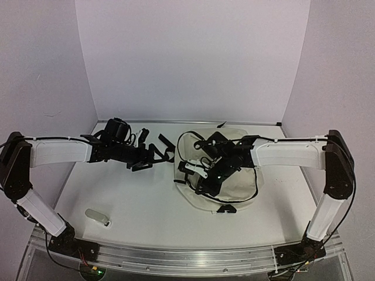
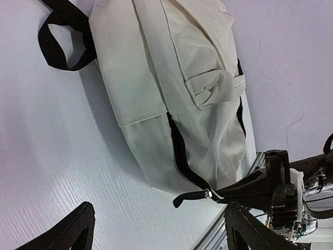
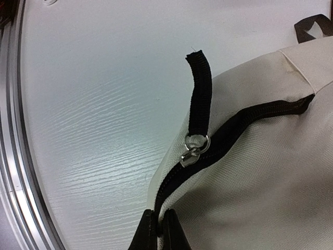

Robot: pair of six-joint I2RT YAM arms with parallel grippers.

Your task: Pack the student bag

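A cream-white bag point(image 1: 228, 181) with black trim lies on the right half of the table, partly covered by my right arm. Its black zipper point(image 3: 237, 125) curves along one edge, and a metal slider point(image 3: 190, 157) with a black pull tab point(image 3: 201, 94) sits on it. My right gripper is shut on the bag's edge at the zipper, pinching fabric just below the slider. To the left of the bag, my left gripper point(image 1: 157, 158) stands open; its fingers point(image 2: 70, 232) are wide apart with nothing between them. The bag's inside is not visible.
A small pale oblong object point(image 1: 97, 216) with a darker end lies at the table's front left. A black loop strap point(image 2: 66, 66) sticks out from the bag. Bare table point(image 1: 143, 205) stretches across the front and left, with walls at the back and sides.
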